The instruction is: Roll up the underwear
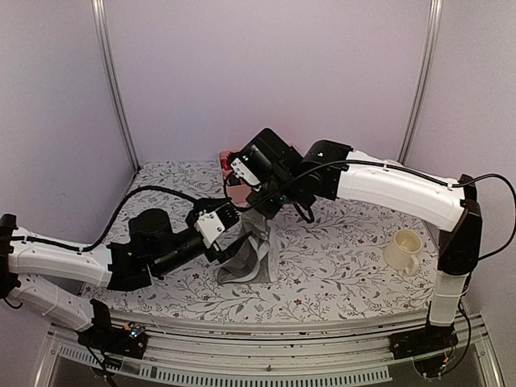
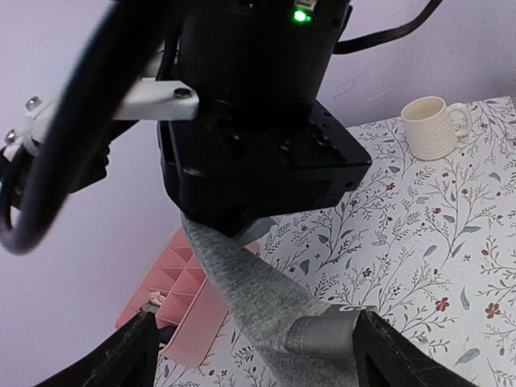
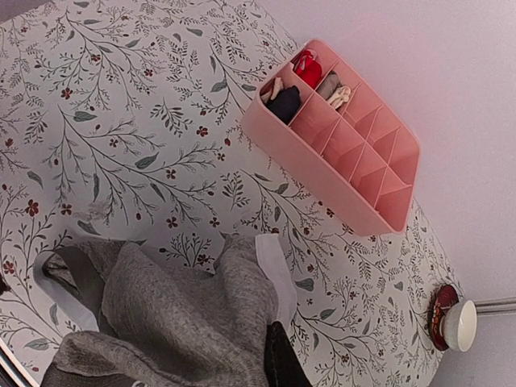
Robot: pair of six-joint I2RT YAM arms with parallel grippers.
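The grey underwear (image 1: 256,264) hangs from my right gripper (image 1: 264,211), which is shut on its upper end above the table. In the left wrist view, the cloth (image 2: 246,286) runs down from the right gripper's tips and passes between the spread fingers of my left gripper. The left gripper (image 1: 234,226) is open, close against the hanging fabric from the left. From the right wrist view, the underwear (image 3: 177,310) drapes downward in folds with a pale edge. One dark right finger (image 3: 284,363) shows beside it; the actual pinch is hidden.
A pink divided box (image 3: 322,181) stands behind the cloth, with several small rolled items in its compartments. A cream mug (image 1: 402,251) is at the table's right. Patterned tabletop (image 1: 347,274) lies bare between mug and cloth.
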